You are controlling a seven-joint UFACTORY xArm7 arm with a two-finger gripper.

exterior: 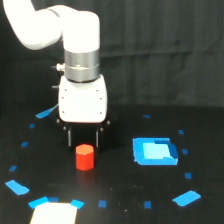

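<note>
A red block [85, 157] with a hexagonal outline stands on the dark table, left of the middle in the camera view. My gripper [84, 140] hangs from the white arm just above and apparently a little behind this block. Its dark fingers are spread apart, with nothing visible between them. The tips come close to the block's top edge in the picture; whether they touch it I cannot tell.
To the right lies a blue square [138, 153] with a light blue middle. A pale patch [53, 213] sits at the front left edge. Blue tape strips [186, 199] and small blue marks are scattered on the table. Bare table separates the block from the square.
</note>
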